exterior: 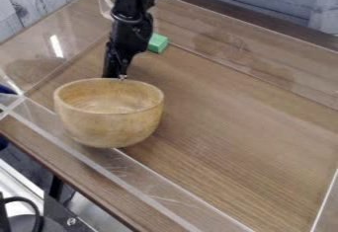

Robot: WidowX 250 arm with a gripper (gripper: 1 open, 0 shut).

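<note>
A large wooden bowl [109,122] sits upright near the left front of the wooden table. The black gripper [117,70] reaches down from the back, just above and behind the bowl's far rim. It looks shut, with nothing clearly visible between its fingers; its tips are small and hard to make out.
A green block [157,42] lies at the back, just right of the arm. The right half of the table is clear. Transparent strips run along the table's left and front edges. Dark cables lie beyond the lower left edge.
</note>
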